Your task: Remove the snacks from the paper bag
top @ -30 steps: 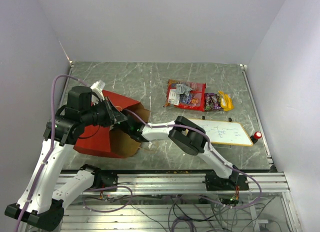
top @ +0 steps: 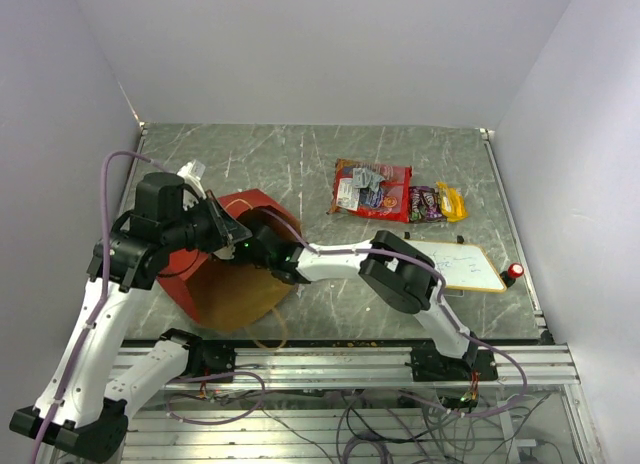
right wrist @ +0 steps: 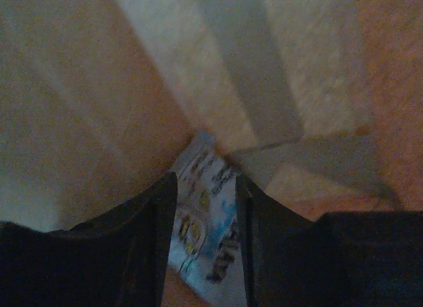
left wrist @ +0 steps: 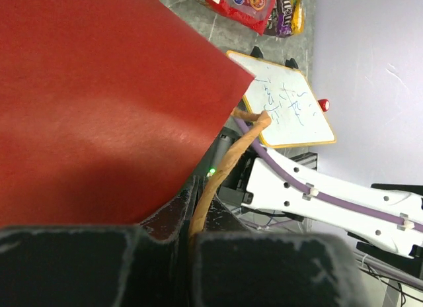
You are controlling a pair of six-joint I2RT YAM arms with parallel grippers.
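The red paper bag (top: 180,284) lies on its side at the left of the table. My left gripper is shut on the bag's tan twisted handle (left wrist: 231,158), with red paper beside it. My right gripper reaches into the bag, mostly hidden in the top view. In the dim, blurred right wrist view its fingers stand apart, with a pale printed snack packet (right wrist: 208,247) lying between and beyond their tips against the bag's inside; I cannot tell whether they touch it.
A red snack pack (top: 390,192), a purple pack (top: 425,204) and a yellow pack (top: 450,202) lie at the back right. A whiteboard (top: 450,265) and a red-capped item (top: 515,271) are at the right. The back middle is clear.
The bag's opening and lower edge have shifted a little toward the front. The right arm has moved slightly at the bag's mouth; the left arm is nearly still.
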